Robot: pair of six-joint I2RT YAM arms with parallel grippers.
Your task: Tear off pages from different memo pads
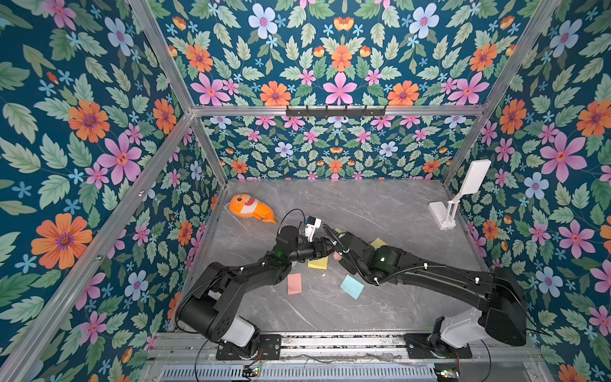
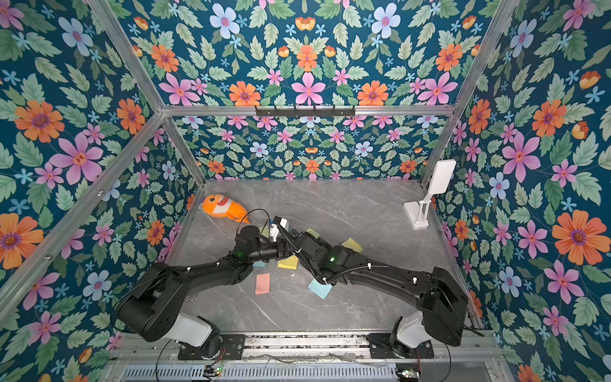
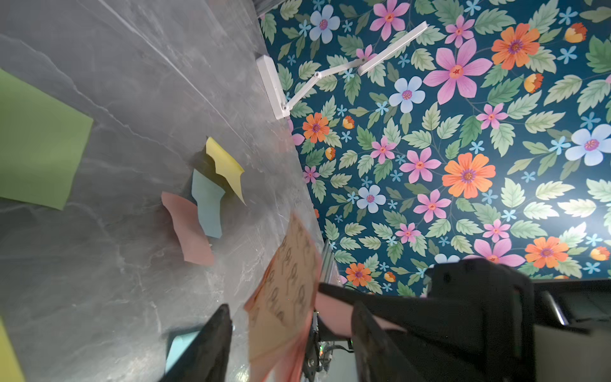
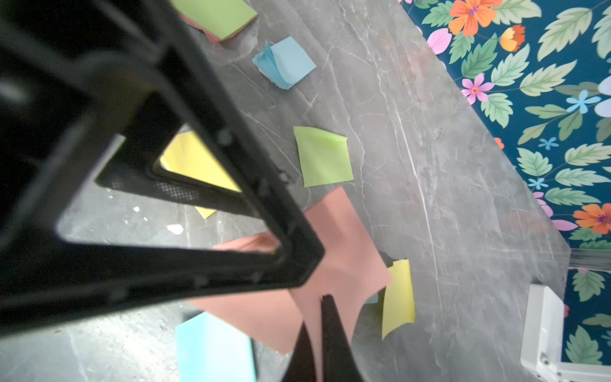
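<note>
The pink memo paper point(image 4: 347, 245) fans out from the tips of my right gripper, which is shut on it. In the left wrist view the pink paper point(image 3: 286, 280) shows a tan face with dark marks and stands up between the spread fingers of my left gripper. That left gripper is part open and does not clamp the paper. Its dark frame covers much of the right wrist view. From above, both grippers meet over the middle of the table, and the arms hide the paper between them.
Around the grippers lie a pink sheet point(image 1: 294, 283), a cyan sheet point(image 1: 352, 286), a yellow sheet point(image 1: 318, 263), a green one point(image 4: 324, 156) and a blue one point(image 4: 286, 60). Curled yellow paper point(image 3: 224, 168) is near. An orange toy point(image 1: 251, 208) and a white lamp point(image 1: 448, 210) stand farther back.
</note>
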